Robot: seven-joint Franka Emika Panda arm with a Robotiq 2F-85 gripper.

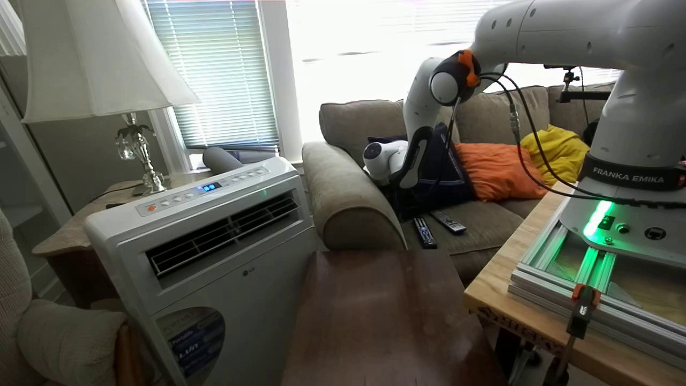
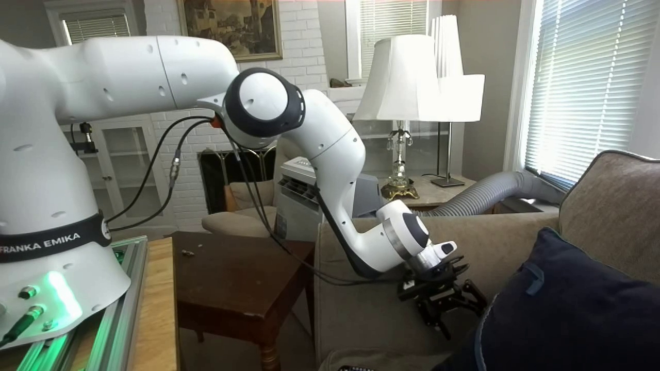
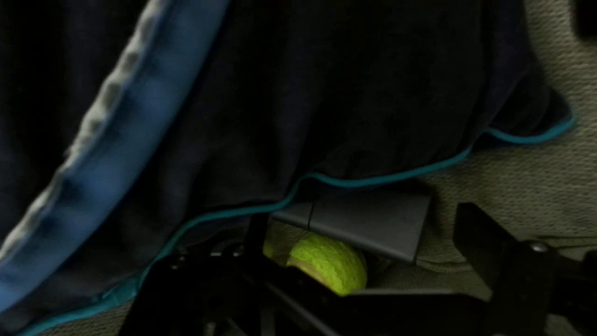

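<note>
My gripper is open over the sofa seat, one dark finger (image 3: 482,241) on the right of the wrist view and the other at the left. In that view a yellow-green tennis ball (image 3: 331,263) sits low between the fingers, partly covered by the gripper's body. Just above it in the picture lies a dark grey tapered object (image 3: 372,217), its upper edge tucked under a navy pillow (image 3: 358,112) with teal piping. From the second exterior view, the gripper (image 2: 461,314) hangs close beside the navy pillow (image 2: 575,303); ball and grey object are hidden there.
Two remotes (image 1: 425,232) lie on the seat near the sofa arm (image 1: 357,212). An orange pillow (image 1: 498,170) and a yellow pillow (image 1: 556,149) are farther along. The brown wooden table (image 1: 389,315) in front is bare in the first exterior view.
</note>
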